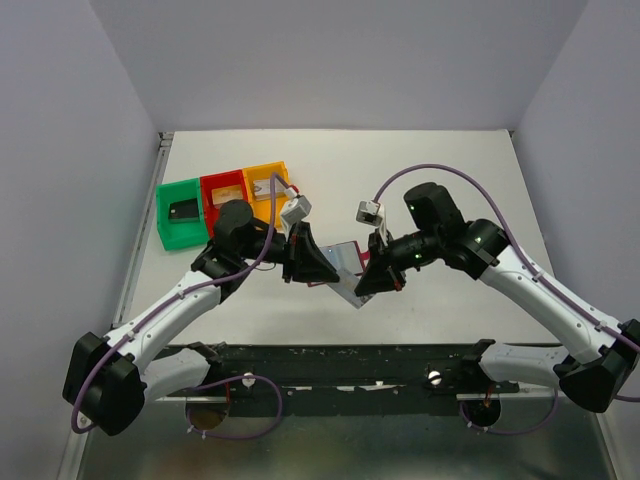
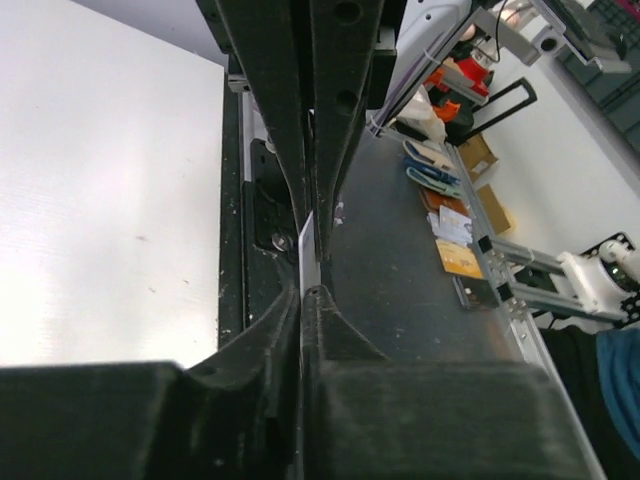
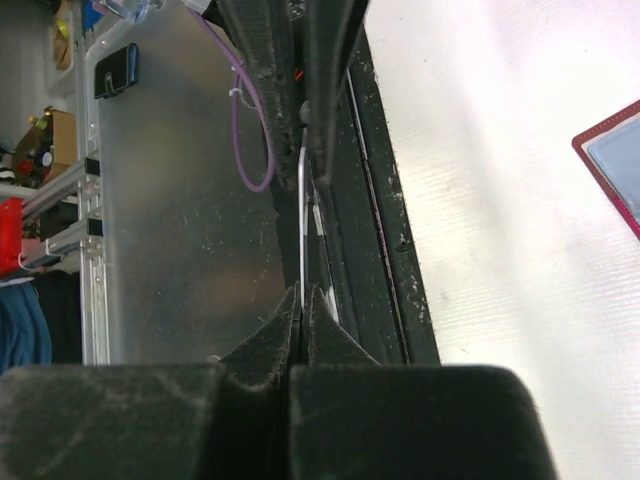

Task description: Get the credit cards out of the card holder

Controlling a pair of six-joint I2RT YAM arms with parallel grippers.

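Note:
Near the table's front middle, my two grippers meet at a thin pale card, seen edge-on in both wrist views. My right gripper is shut on it. My left gripper is at the card's other end, its fingers close around the edge; whether they grip it is unclear. The red-edged card holder with a pale panel lies flat on the table behind them, partly hidden by the arms in the top view.
Green, red and orange bins stand at the back left, with items inside. The back and right of the white table are otherwise clear. Its dark front edge runs just below the grippers.

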